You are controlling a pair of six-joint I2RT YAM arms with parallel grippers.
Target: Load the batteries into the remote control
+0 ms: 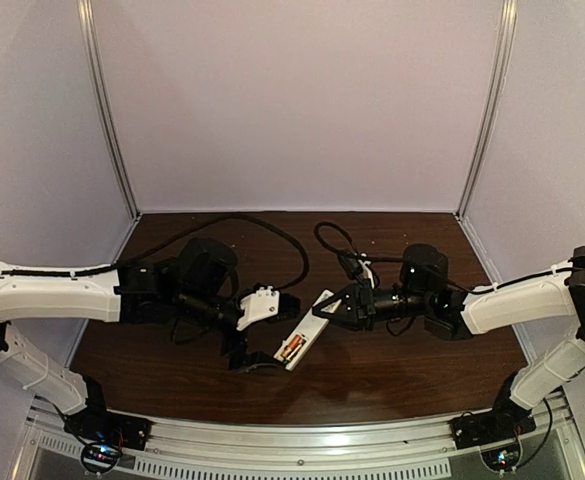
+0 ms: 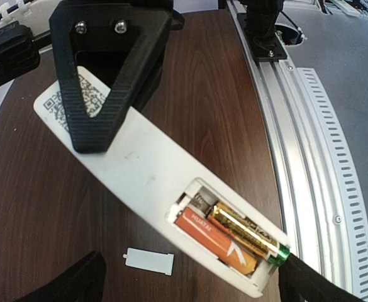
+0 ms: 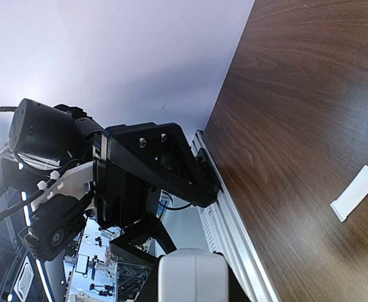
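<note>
My right gripper point(image 1: 334, 308) is shut on the white remote point(image 2: 139, 157), holding it tilted above the table. In the remote's open compartment lie an orange battery point(image 2: 215, 239) and a gold battery point(image 2: 243, 226); the gold one's green end rests high at the compartment's edge. My left gripper is open around the compartment end, its dark fingertips at both sides in the left wrist view, close to the gold battery's end. A small white cover point(image 2: 148, 260) lies on the wooden table below.
The dark wooden table point(image 1: 422, 380) is otherwise mostly clear. A metal rail point(image 1: 292, 430) runs along the front edge, and pale walls surround the sides and back. Black cables loop above both arms.
</note>
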